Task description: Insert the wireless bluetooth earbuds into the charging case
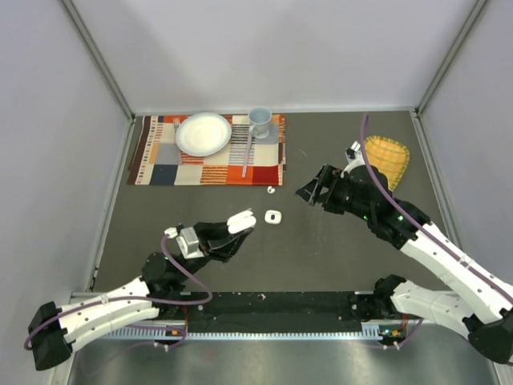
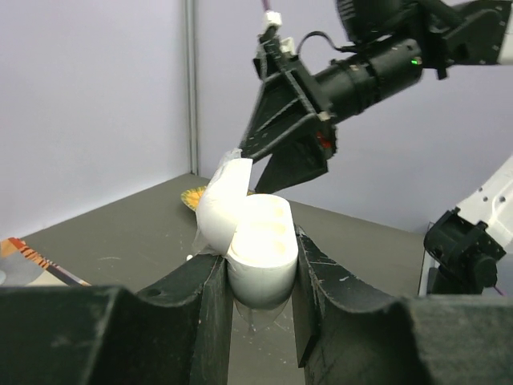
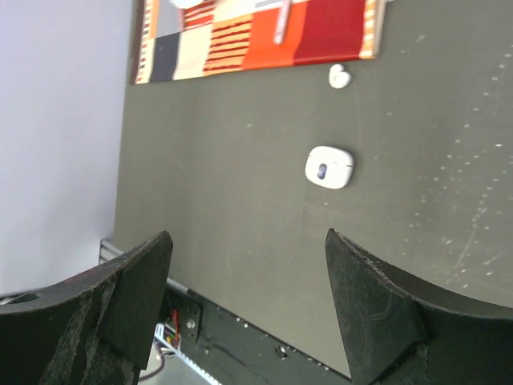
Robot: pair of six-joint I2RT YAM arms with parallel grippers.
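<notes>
My left gripper (image 1: 232,237) is shut on the white charging case (image 2: 260,249), whose lid (image 2: 220,200) stands raised, above the front-centre of the table. My right gripper (image 1: 313,188) hangs open and empty to the right, fingers pointing down-left. On the grey table below lie a small white earbud (image 3: 339,78) near the mat's front edge and a rounded white square piece (image 1: 272,216) with a dark mark, a little nearer the front; the same piece (image 3: 329,167) shows in the right wrist view.
A striped mat (image 1: 148,172) at the back holds a plate (image 1: 203,135), fork, knife and mug (image 1: 260,119). A yellow quilted pad (image 1: 387,159) lies at back right. The table's left front is clear. Walls bound the sides.
</notes>
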